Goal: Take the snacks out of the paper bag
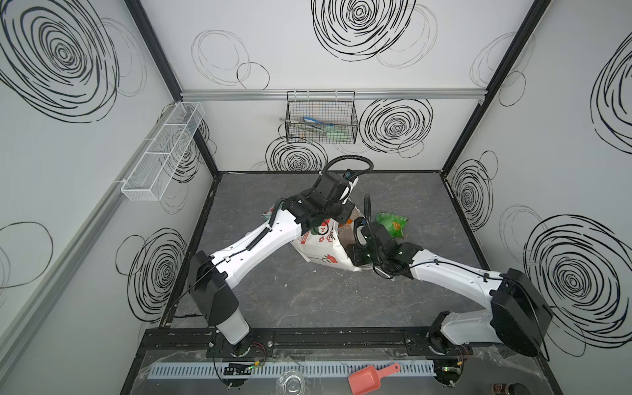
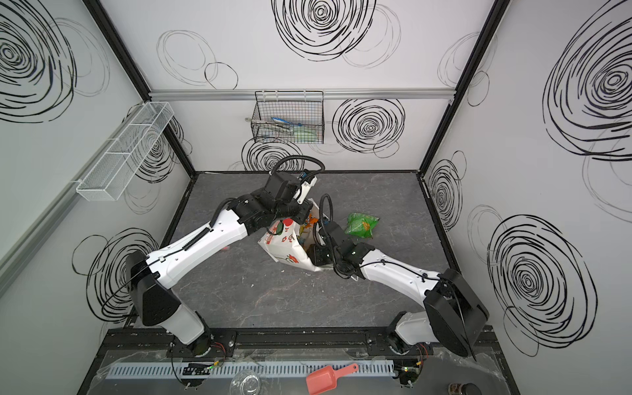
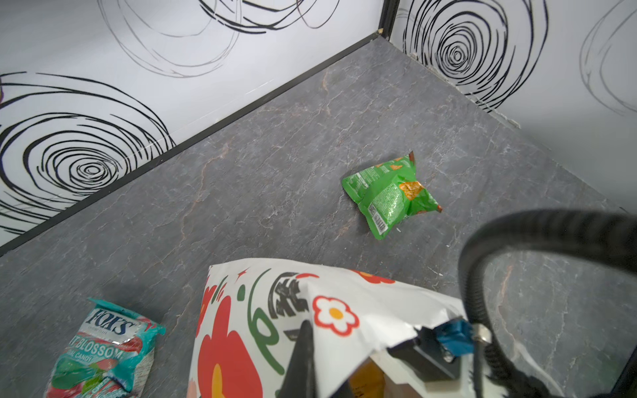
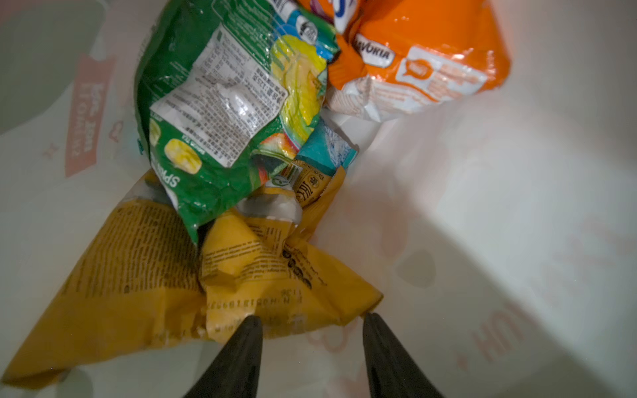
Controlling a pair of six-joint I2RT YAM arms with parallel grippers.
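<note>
A white patterned paper bag (image 1: 322, 247) (image 3: 252, 338) lies mid-table, with my left gripper at its upper rim, shut; whether paper is between its fingers is unclear. My right gripper is inside, fingers apart and empty, just short of a yellow-brown packet (image 4: 132, 278). A green packet (image 4: 212, 99) and an orange packet (image 4: 424, 46) lie behind that one. Outside the bag lie a green snack packet (image 1: 392, 223) to the right and a teal Fox's candy pack (image 3: 99, 351) on the other side.
A black wire basket (image 1: 322, 118) hangs on the back wall, a white wire rack (image 1: 158, 158) on the left wall. The table's front and back right are mostly clear.
</note>
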